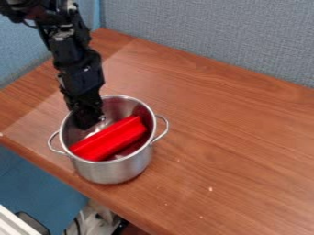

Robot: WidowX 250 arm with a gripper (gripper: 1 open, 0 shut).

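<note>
A steel pot (128, 165) with two loop handles stands near the left front edge of the wooden table, holding a long red object (108, 139) lying diagonally inside. My black gripper (86, 119) reaches down from the upper left to the pot's back-left rim, its tips partly inside the pot. It looks shut, with the pot's thin rim between its fingers, though the tips are dark and hard to make out.
The table (233, 119) is clear to the right and behind the pot. A grey padded wall (208, 37) runs along the back. The table edge drops off just left of and in front of the pot.
</note>
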